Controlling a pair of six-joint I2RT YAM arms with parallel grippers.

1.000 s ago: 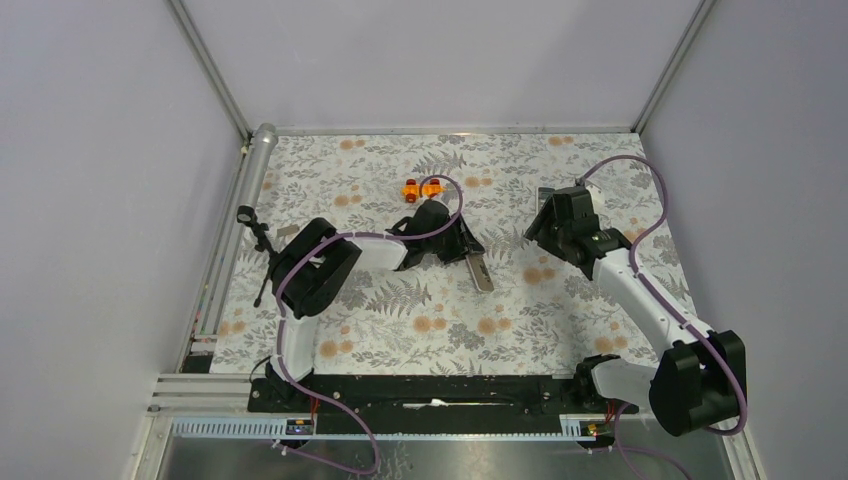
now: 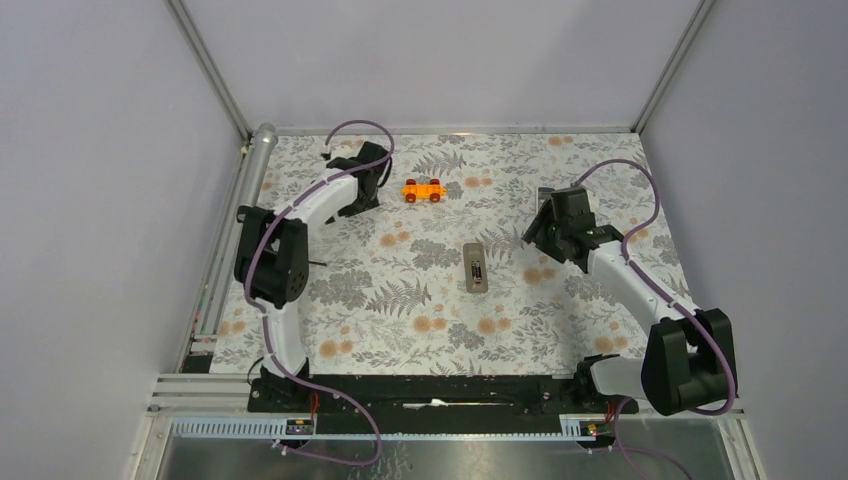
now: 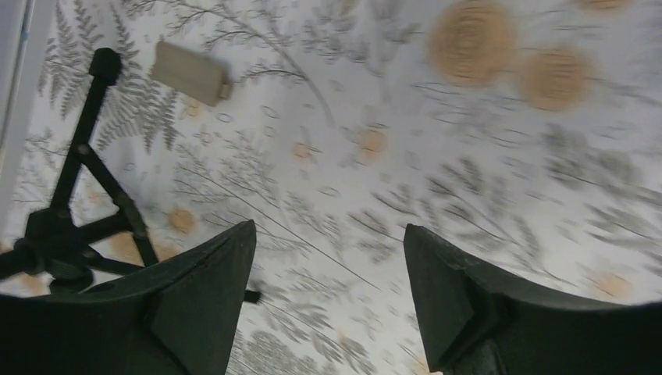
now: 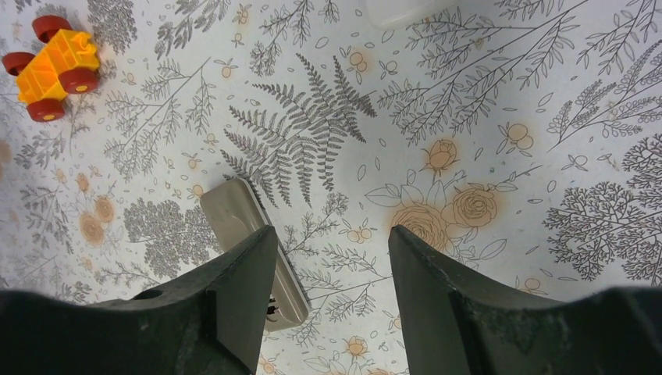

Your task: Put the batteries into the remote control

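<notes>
The remote [image 2: 476,267] lies upright-lengthwise on the floral mat at centre, with a dark slot showing in its lower part; in the right wrist view its body [image 4: 234,211] is partly hidden behind my finger. My left gripper is raised over the upper left of the mat, open, with nothing between its fingers. My right gripper hangs open and empty right of the remote. Whether any battery is inside the remote is hard to tell.
An orange toy car [image 2: 423,191] sits behind the remote. A pale object [image 4: 406,12] lies beyond my right gripper. A small beige block [image 3: 190,72] and a black stand [image 3: 86,156] are on the left. The front centre is clear.
My left arm has swung away from the remote toward the back left, leaving the remote on the mat, now straighter. The right arm has shifted only slightly.
</notes>
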